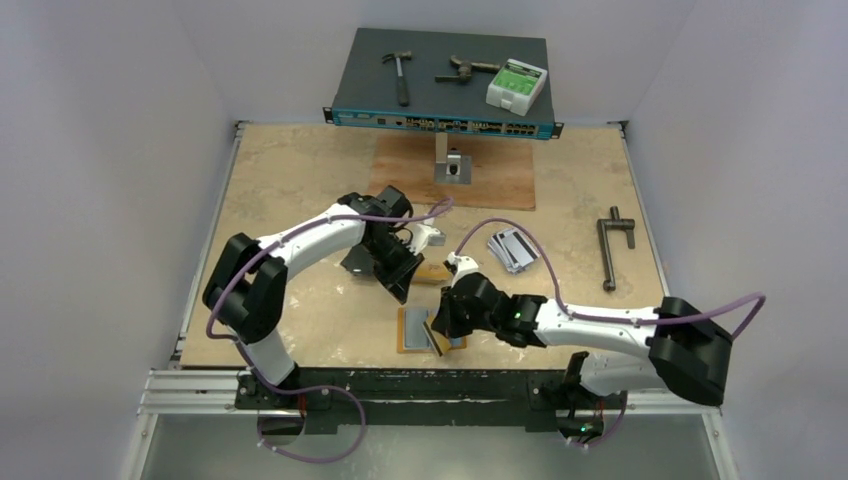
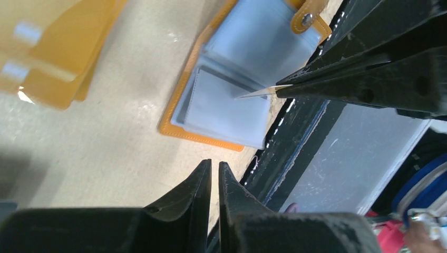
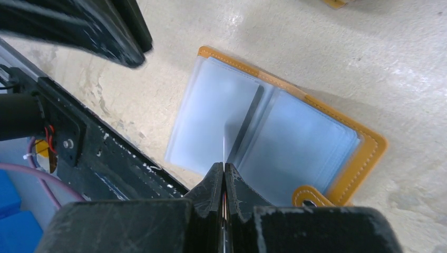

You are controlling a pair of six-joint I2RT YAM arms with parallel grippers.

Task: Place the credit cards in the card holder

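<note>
The brown-edged card holder [image 1: 401, 328] lies open near the table's front edge, showing pale blue plastic sleeves. My right gripper [image 1: 437, 326] is just above it, shut on a credit card [image 1: 437, 340] that looks tan with a dark stripe. Both wrist views catch that card [image 3: 224, 149] nearly edge-on, pointing down at one sleeve [image 2: 221, 105]; whether it touches the plastic I cannot tell. A narrow dark strip [image 3: 246, 124] shows beside this sleeve's edge. Behind the holder's left side, my left gripper stands slightly open and empty. Fanned cards [image 1: 513, 249] lie farther back, right of centre.
An amber-brown item [image 1: 432, 272] sits behind the holder, close to the left gripper. A metal tool [image 1: 607, 250] lies at the far right. The rack unit [image 1: 440, 85] at the back carries a hammer, another metal item and a white-green box. Clear table extends to the holder's left.
</note>
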